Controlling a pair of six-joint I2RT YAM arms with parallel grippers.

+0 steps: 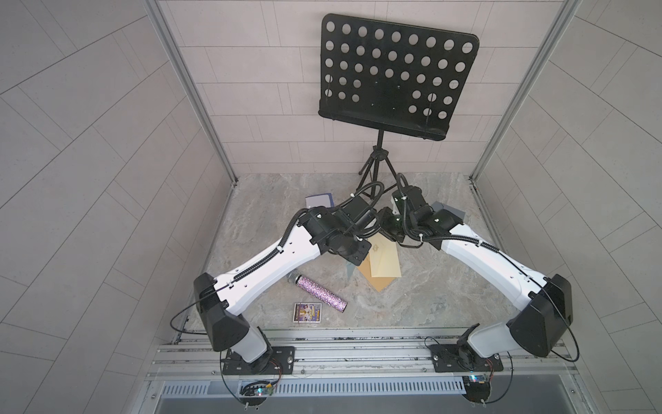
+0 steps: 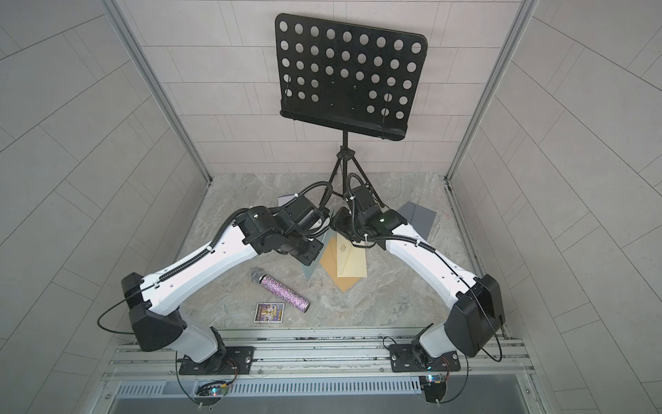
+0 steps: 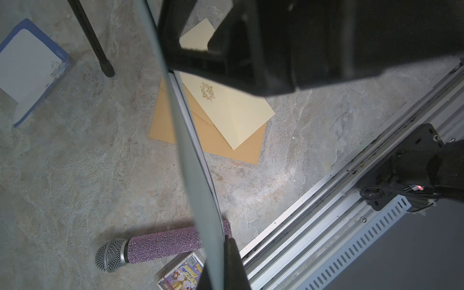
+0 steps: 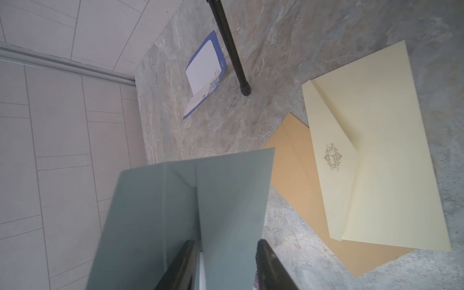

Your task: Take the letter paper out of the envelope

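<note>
A grey-blue envelope [image 4: 234, 193] stands upright between the arms, its flap spread to the left in the right wrist view. In the left wrist view the same envelope [image 3: 186, 159] appears edge-on, running down into my left gripper, which is shut on it. A thin white strip, possibly the letter paper [image 3: 189, 116], shows along its edge. My right gripper is open, with one finger [image 4: 186, 265] by the fold and the other [image 4: 275, 268] beyond the body's right edge. Most of the letter is hidden.
A cream envelope [image 4: 396, 145] lies over a tan one [image 4: 309, 193]. Elsewhere are a dark grey envelope [image 2: 417, 217], a blue-white folded paper [image 3: 36, 67], a glittery pink microphone [image 1: 320, 292], a card case [image 1: 307, 312] and a music stand [image 1: 393, 76].
</note>
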